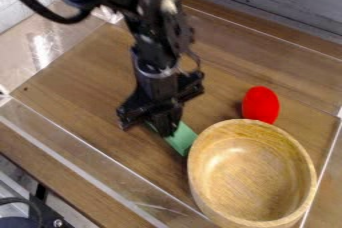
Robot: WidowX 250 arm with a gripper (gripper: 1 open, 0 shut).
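My black gripper (160,119) is lowered over a green object (179,140), its fingers around or just at the upper-left end of it; whether they grip it is unclear. The green object lies on the wooden table, partly hidden by the gripper, with its lower end beside a wooden bowl (251,172) at the lower right.
A red egg-shaped object (261,103) sits behind the bowl on the right. The table (80,92) is clear on the left and at the back. A grey wall (267,12) runs along the back, and a rail edges the front left.
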